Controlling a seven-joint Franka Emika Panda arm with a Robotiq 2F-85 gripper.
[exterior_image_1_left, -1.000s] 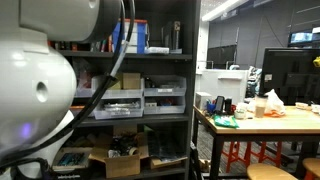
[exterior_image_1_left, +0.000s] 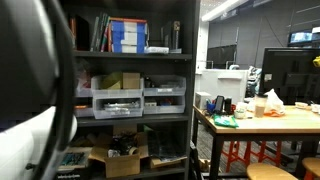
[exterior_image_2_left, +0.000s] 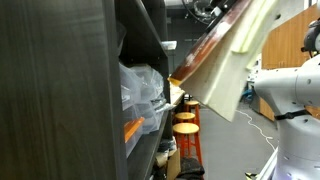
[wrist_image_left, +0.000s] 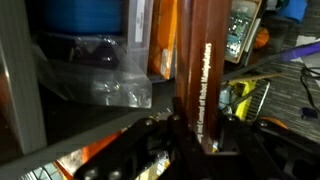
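A book with a brown-orange spine and pale lettering (wrist_image_left: 207, 75) fills the middle of the wrist view. My gripper is shut on its lower end, one dark finger to each side. In exterior view 2 the same book (exterior_image_2_left: 215, 45) shows large and tilted at the upper right, its pale page edges (exterior_image_2_left: 228, 82) facing the camera. The gripper itself is not clear in that view. A shelf unit (exterior_image_1_left: 133, 54) stands in exterior view 1, with upright books and a blue-and-white stack (exterior_image_1_left: 128, 37) on its top level.
Clear plastic bins (exterior_image_1_left: 117, 107) fill the middle shelf, and a cardboard box (exterior_image_1_left: 120, 158) sits low. Dark shelf boards (wrist_image_left: 85, 135) and a clear bin (wrist_image_left: 95, 75) lie close beside the book. A wooden table (exterior_image_1_left: 262, 124) stands to the right.
In exterior view 1 the white arm, which covered much of the left side, has shifted left and down. More of the shelf's left part shows now. Shelf contents look unmoved.
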